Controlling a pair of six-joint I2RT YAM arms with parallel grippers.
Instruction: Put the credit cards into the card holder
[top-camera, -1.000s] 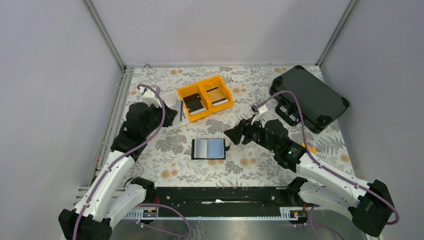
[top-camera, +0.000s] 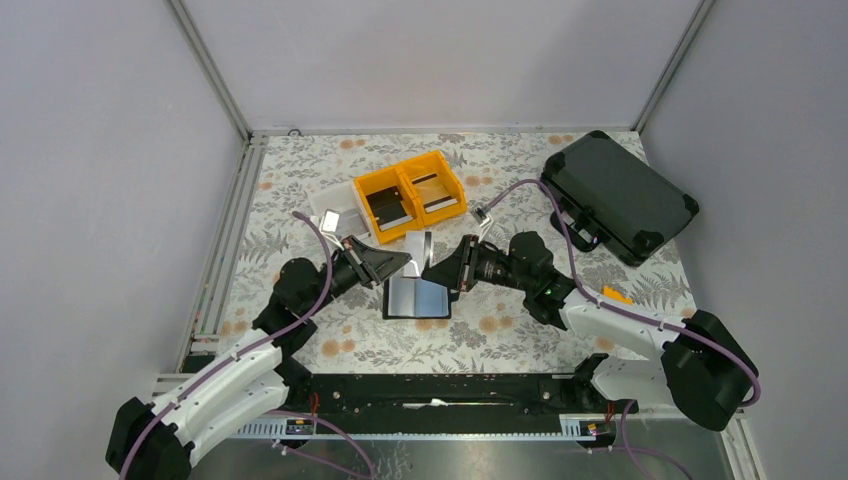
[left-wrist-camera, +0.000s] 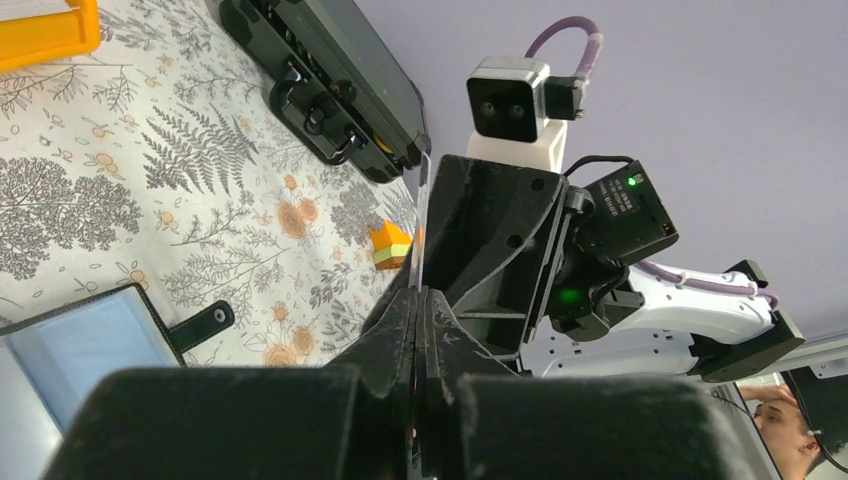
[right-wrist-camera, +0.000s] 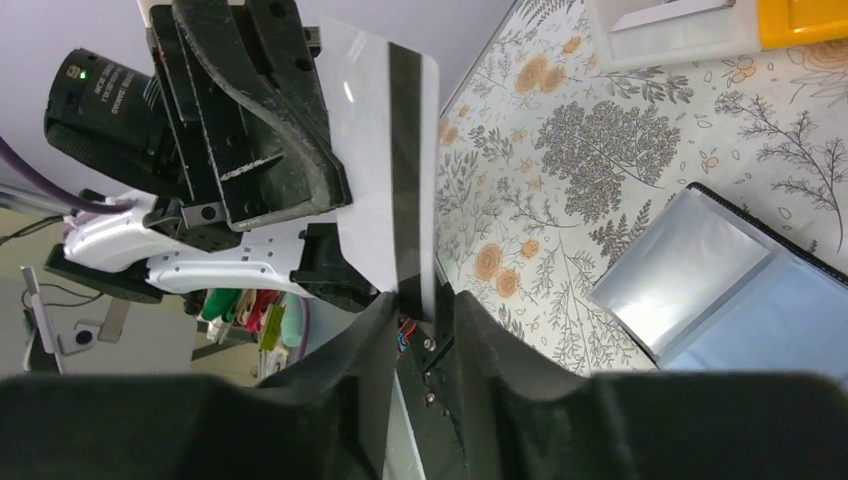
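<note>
A white card with a black stripe (right-wrist-camera: 405, 150) stands upright between the arms. My left gripper (top-camera: 408, 262) is shut on it; in the left wrist view the card (left-wrist-camera: 421, 215) shows edge-on, rising from the fingertips. My right gripper faces it with its fingers apart, and the card's lower end reaches between the tips in the right wrist view. Whether they touch it cannot be told. The card holder (top-camera: 417, 298) lies open on the table just below both grippers, its clear sleeve and blue page facing up.
Behind the grippers stand a yellow two-compartment bin (top-camera: 410, 195) with cards inside and a white bin (top-camera: 340, 207). A dark case (top-camera: 620, 195) occupies the back right. In front of the holder the patterned cloth is clear.
The left arm has swung right and forward from the white bin, bringing a card above the holder.
</note>
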